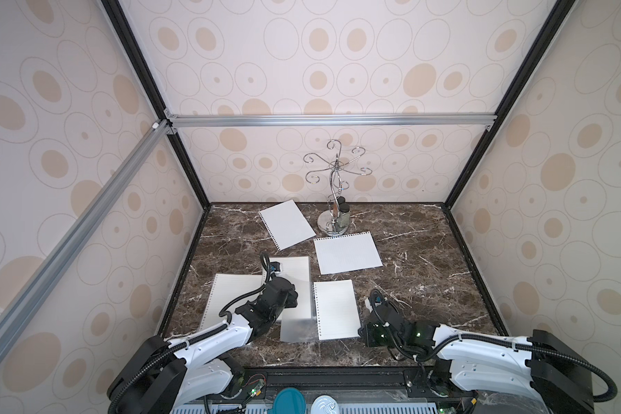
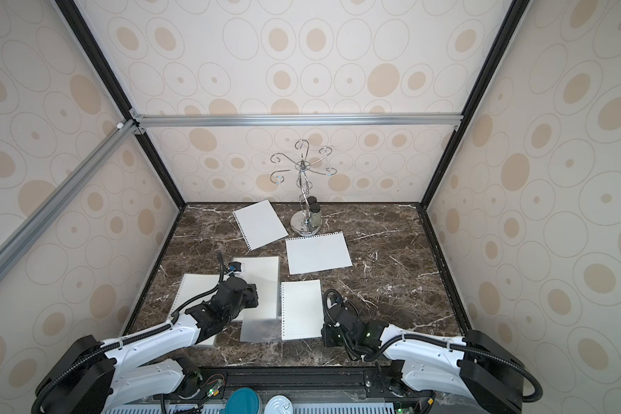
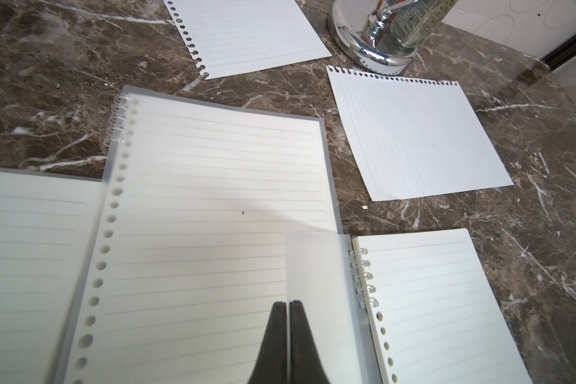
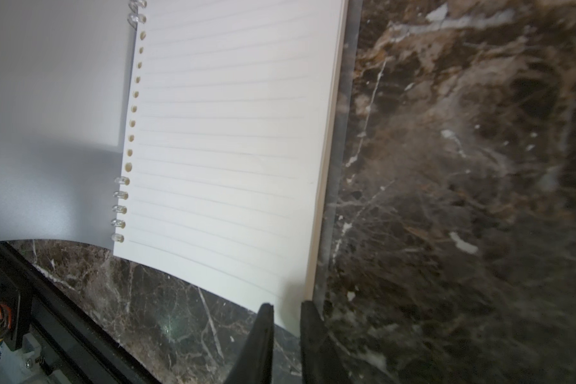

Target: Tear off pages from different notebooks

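Two spiral notebooks lie open side by side: the larger left one (image 3: 217,172) and the right one (image 3: 428,288). The right notebook's translucent cover (image 3: 323,281) folds over the left one. Two loose sheets with punched edges, a tilted page (image 1: 287,224) and a sideways page (image 1: 348,253), rest farther back. Over the left notebook and the cover's edge, my left gripper is shut, nothing showing between its fingers. My right gripper is shut at the right notebook's near right corner; whether paper is pinched there cannot be told.
A chrome stand (image 1: 332,220) with two dark-lidded jars (image 1: 343,215) occupies the back of the marble table. Another lined page (image 3: 32,268) lies at the left notebook's left side. The right side of the table (image 1: 421,269) is free.
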